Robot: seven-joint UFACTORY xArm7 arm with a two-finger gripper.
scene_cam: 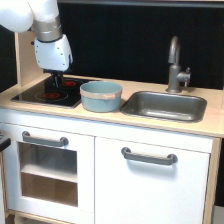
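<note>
The robot's gripper [57, 77] points down over the black stovetop [38, 94] at the left, under the white arm [50, 50]. Its small dark fingers are hard to make out against the stove. A light blue pot [101, 98] sits on the counter between the stove and the sink, apart from the gripper, to its right.
A steel sink [165, 98] with a tall faucet [174, 62] fills the right of the wooden counter [110, 120]. Below are white cabinet doors [160, 185] with grey handles and an open compartment. The counter's front edge is clear.
</note>
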